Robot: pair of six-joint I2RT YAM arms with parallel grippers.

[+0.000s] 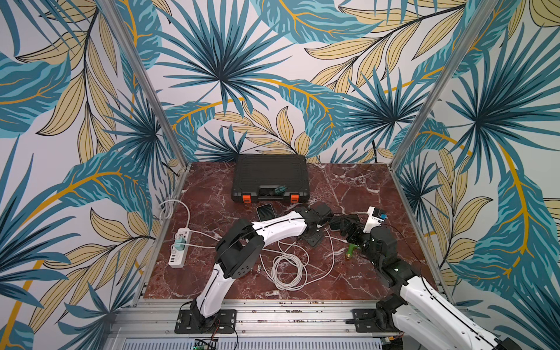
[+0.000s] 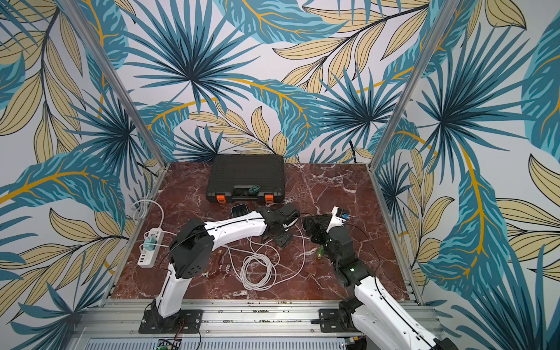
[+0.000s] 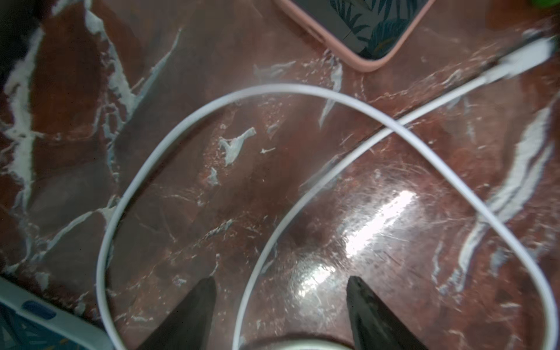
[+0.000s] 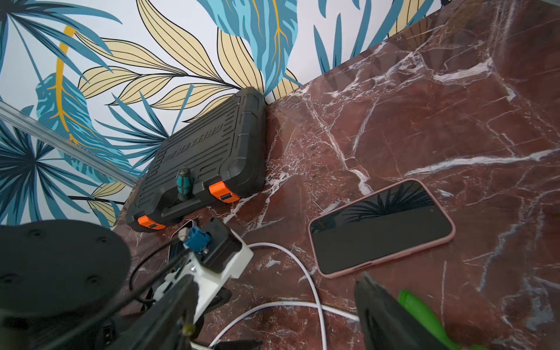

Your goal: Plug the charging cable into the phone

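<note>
The pink-edged phone (image 4: pixel 382 228) lies screen up on the marble table in the right wrist view. Its corner and part of its screen (image 3: pixel 373 26) show at the top of the left wrist view. The white charging cable (image 3: pixel 326 178) runs looped across the table, and its blurred plug end (image 3: pixel 528 57) lies at the upper right there, apart from the phone. Above the cable, my left gripper has its fingers apart, with no firm hold showing. My right gripper is open; cable strands show beyond its fingers, and the phone lies ahead to the right.
A black tool case (image 1: pixel 271 176) stands at the back. Near it is a second, dark phone (image 1: pixel 266 212). The power strip (image 1: pixel 178 249) sits at the left edge. Coiled cable (image 1: pixel 287 271) covers the front middle. A green object (image 4: pixel 425 318) lies beside the pink phone.
</note>
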